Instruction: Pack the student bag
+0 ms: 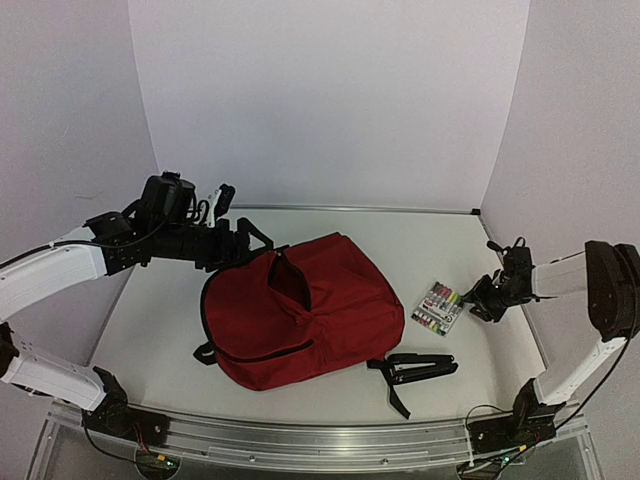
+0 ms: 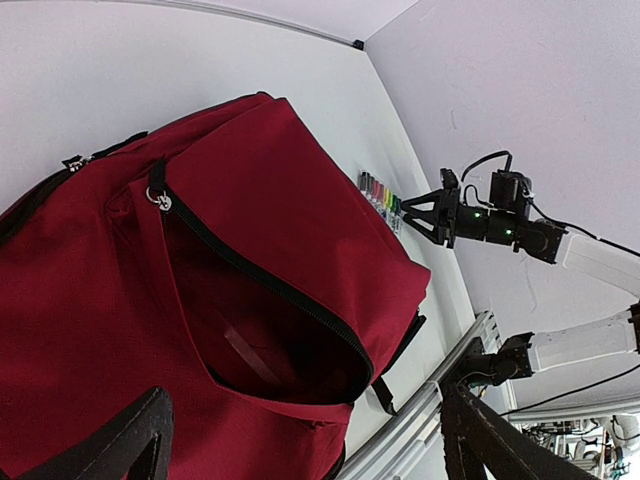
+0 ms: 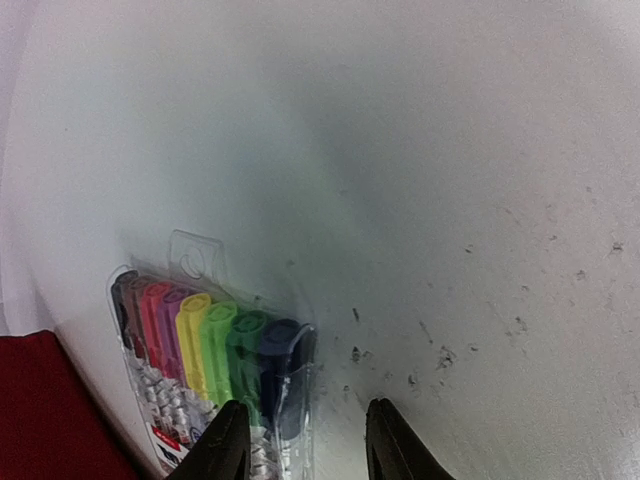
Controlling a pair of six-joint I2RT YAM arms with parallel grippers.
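The red student bag (image 1: 345, 300) lies on the table with its zipped mouth partly open; in the left wrist view its dark inside (image 2: 260, 320) shows. Above the bag's far left edge my left gripper (image 1: 250, 245) is open, its fingers (image 2: 130, 440) wide apart and nothing held. A clear pack of coloured markers (image 1: 438, 308) lies flat to the right of the bag. My right gripper is open at the pack's right end. In the right wrist view, the corner of the marker pack (image 3: 220, 350) reaches into the space between the fingers; whether they touch it I cannot tell.
Black straps (image 1: 420, 368) from the bag stretch over the table near its front. A metal rail (image 1: 330, 432) runs along the front edge, and walls close in the back and sides. Bare table (image 1: 400, 230) lies behind the bag and pack.
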